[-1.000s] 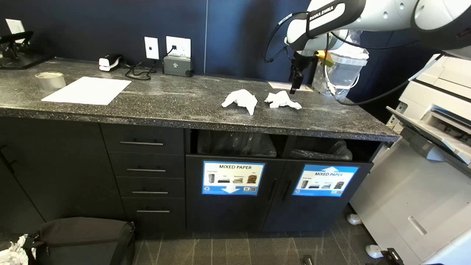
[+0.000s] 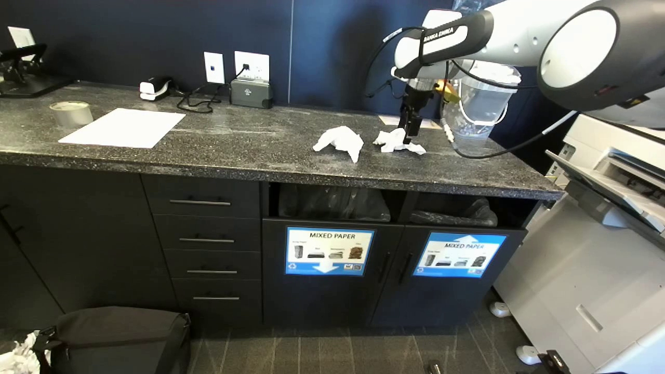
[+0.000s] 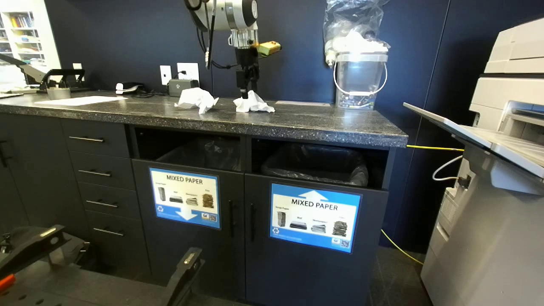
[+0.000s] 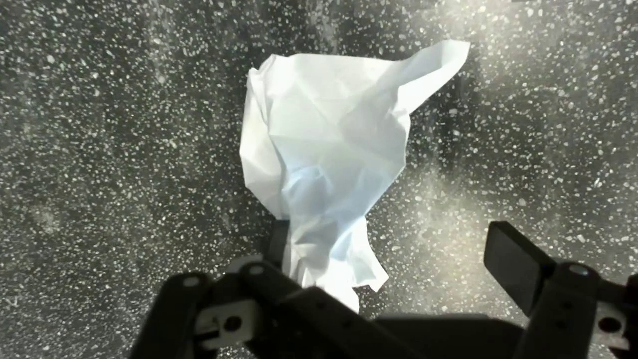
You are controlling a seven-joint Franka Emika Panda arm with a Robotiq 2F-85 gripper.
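Note:
On the dark speckled counter, a crumpled white paper (image 4: 338, 125) fills the middle of the wrist view, its narrow lower end reaching in between my fingers. My gripper is open, pointing down at it. The left finger's dark pad (image 4: 276, 242) is right beside the paper; the right fingertip (image 4: 517, 263) stands well clear, with bare counter between. In exterior view 1 the gripper (image 2: 408, 138) is low over this right-hand paper (image 2: 389, 139). A second crumpled paper (image 2: 341, 141) lies to its left on the counter.
Below the counter (image 2: 249, 149) are two bins behind doors with mixed paper signs (image 2: 330, 251). A clear bucket (image 3: 361, 76) stands behind, to the right. Farther left are a flat white sheet (image 2: 124, 128), a tape roll (image 2: 71, 115) and a grey box (image 2: 251, 93). The counter between sheet and papers is clear.
My gripper has come down and a little to the left, from above and behind the right-hand paper to right at it. Both papers lie where they were.

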